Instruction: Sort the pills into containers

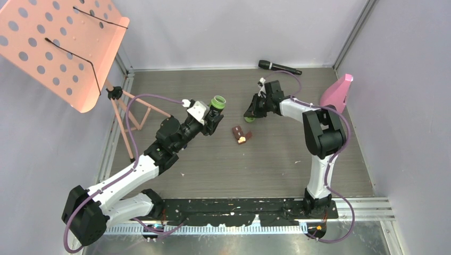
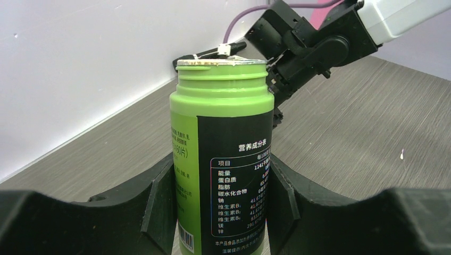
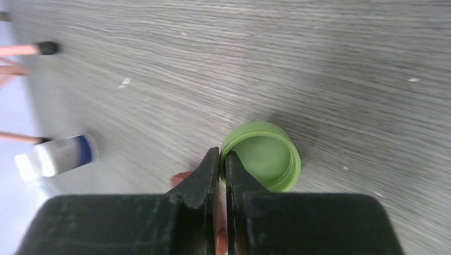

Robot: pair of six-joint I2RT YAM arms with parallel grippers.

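Observation:
An uncapped bottle with a green neck and a black label panel (image 1: 218,102) stands upright between the fingers of my left gripper; in the left wrist view both fingers press its sides. Its contents are out of sight. My right gripper is shut on the rim of a pale green cap (image 3: 271,162), hollow side showing. From above, only a sliver of that cap (image 1: 249,119) shows beside the right gripper. I see no loose pills that I can make out for certain.
A small brown object (image 1: 239,132) lies between the arms. At the back are a black microphone (image 1: 280,67) and, to the right, a pink container (image 1: 336,94). A white bottle with a blue band (image 3: 61,155) stands upright far left in the right wrist view. An orange perforated stand (image 1: 64,48) rises at left.

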